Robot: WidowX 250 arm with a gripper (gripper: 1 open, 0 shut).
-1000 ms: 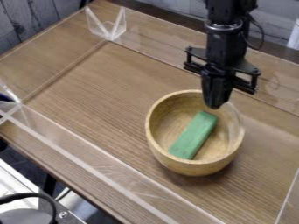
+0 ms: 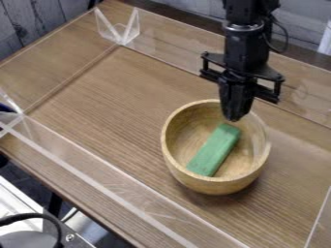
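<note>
A round light-wood bowl [image 2: 181,145] sits on the wooden table, holding a green rectangular block [image 2: 214,150] that lies slanted on its floor. My black gripper [image 2: 230,108] points down over the back part of the bowl, its tips just above the upper end of the block. The fingers look shut, with nothing visible between them.
The wooden table [image 2: 91,116] is clear to the left and right of the bowl. A dark object with cables shows at the lower left beyond the table's edge. A wall or raised board runs along the back.
My gripper has shifted very slightly left and down toward the bowl. The bowl and block look unmoved.
</note>
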